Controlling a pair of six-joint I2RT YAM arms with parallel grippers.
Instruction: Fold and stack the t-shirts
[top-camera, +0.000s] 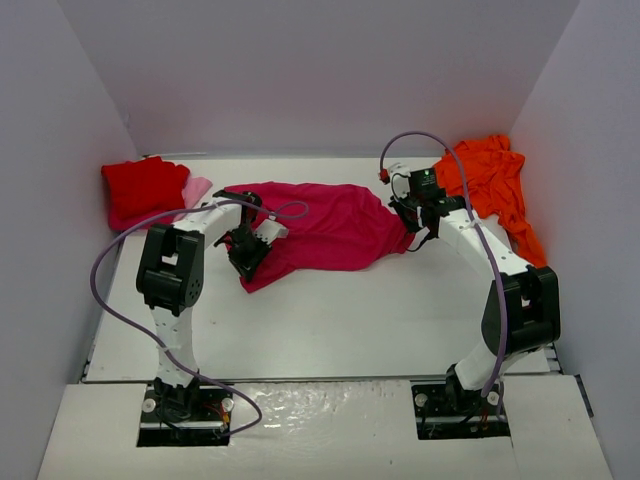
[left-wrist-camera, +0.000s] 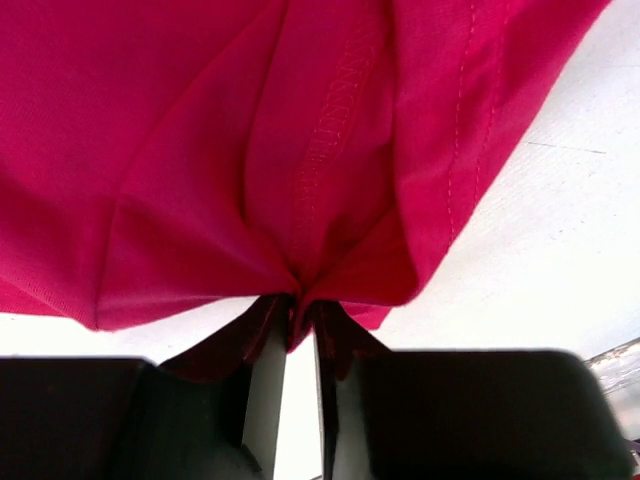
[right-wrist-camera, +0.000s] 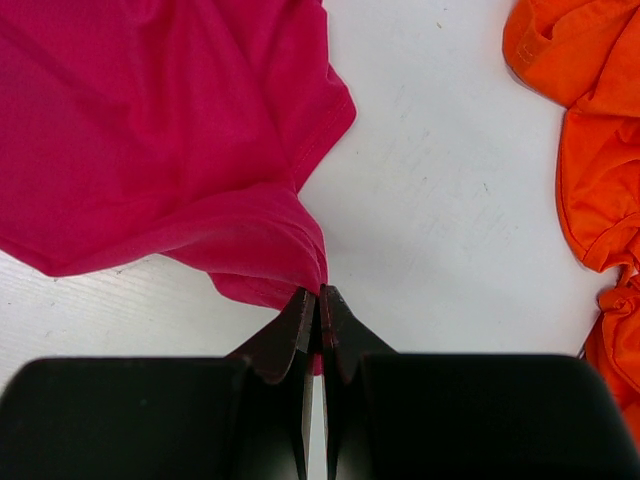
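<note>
A magenta t-shirt (top-camera: 330, 230) lies spread in the middle of the table. At its left end my left gripper (top-camera: 250, 275) is shut on the cloth; in the left wrist view the fabric (left-wrist-camera: 200, 170) bunches into the fingertips (left-wrist-camera: 262, 318) near a stitched hem. My right gripper pinches the shirt's right end, and a fold of cloth (right-wrist-camera: 250, 235) rises to its fingers. Part of the shirt's left side is hidden under the left arm in the top view.
At the back left sits a stack of red and pink folded cloth (top-camera: 145, 190). A crumpled orange shirt (top-camera: 485, 180) lies at the back right against the wall. The front of the table (top-camera: 330, 325) is bare.
</note>
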